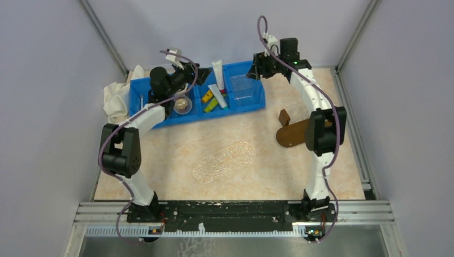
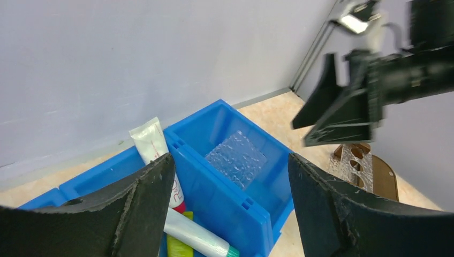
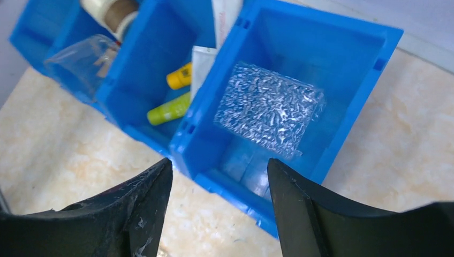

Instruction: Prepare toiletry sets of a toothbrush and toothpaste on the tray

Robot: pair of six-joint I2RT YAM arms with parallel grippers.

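Observation:
A blue divided organizer [image 1: 160, 122] sits at the back. Its middle section holds a white tube with red cap [image 2: 152, 140], a white tube with green cap [image 2: 199, 236], a yellow-green tube [image 3: 167, 112] and a yellow tube [image 3: 179, 77]; the right section holds a clear plastic piece [image 3: 267, 107]. My left gripper [image 1: 201, 72] is open above the left-middle of the organizer. My right gripper [image 1: 256, 72] stands open over the right section. A speckled clear oblong, possibly a tray [image 1: 224, 162], lies at front centre.
White cloths [image 1: 115, 99] lie at the left. A brown holder [image 1: 292, 135] stands at the right. A cream cylinder [image 3: 110, 13] and a clear cup [image 1: 182, 105] are in the organizer. The front table area is mostly clear.

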